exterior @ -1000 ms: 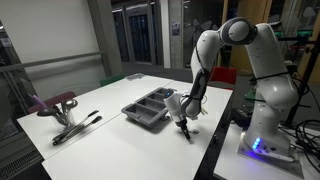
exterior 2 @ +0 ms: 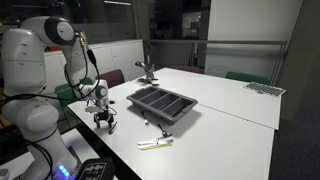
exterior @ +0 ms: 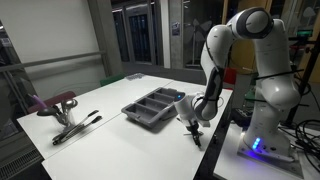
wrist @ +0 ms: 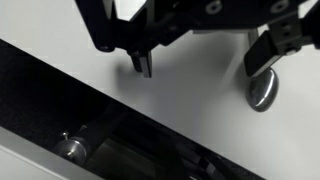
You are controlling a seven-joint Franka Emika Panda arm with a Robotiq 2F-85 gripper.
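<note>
Close to the table's edge, my gripper [exterior: 197, 139] hangs low over the white tabletop. In the wrist view its fingers stand wide apart, with one finger [wrist: 145, 63] to the left and the other to the right. A shiny metal spoon [wrist: 263, 90] shows its rounded bowl beside and partly under the right finger; the rest of it is hidden by the gripper. Bare tabletop fills most of the gap between the fingers. From the other side, the gripper [exterior 2: 108, 126] is also low near the edge.
A grey compartment tray [exterior 2: 143, 103] stands further in on the table. Tongs [exterior 2: 155, 144] and small utensils lie nearer the front. A utensil holder [exterior: 65, 118] is at the far left in exterior view 1. The table's edge drops off beneath the arm.
In exterior view 1 my gripper has moved to the right, toward the table's edge, and slightly down the frame. The tray and the utensils at the left have stayed put.
</note>
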